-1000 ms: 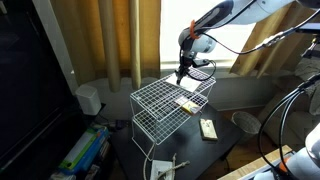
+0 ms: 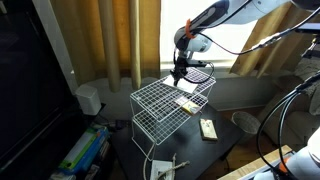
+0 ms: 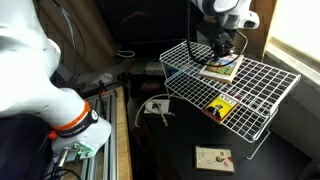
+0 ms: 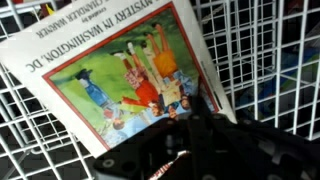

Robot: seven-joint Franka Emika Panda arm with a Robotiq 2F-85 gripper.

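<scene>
A thin book (image 4: 140, 75) with a pale border and a picture of several children lies flat on the white wire rack (image 4: 30, 150) in the wrist view. The same book (image 3: 222, 70) shows at the rack's far side in exterior view 2. My gripper (image 3: 222, 46) points down just above or at its edge; contact is hard to judge. The dark fingers (image 4: 205, 102) look shut over the book's lower right edge in the wrist view, and nothing shows between them.
A yellow-and-red book (image 3: 220, 106) lies nearer on the wire rack. A pale book (image 3: 214, 159) rests on the dark table, where free room surrounds it. The rack's lower tier (image 2: 158, 127) stands beside a white cable.
My gripper and arm have shifted slightly to the left in exterior view 1. The rack and the other books stay where they were.
</scene>
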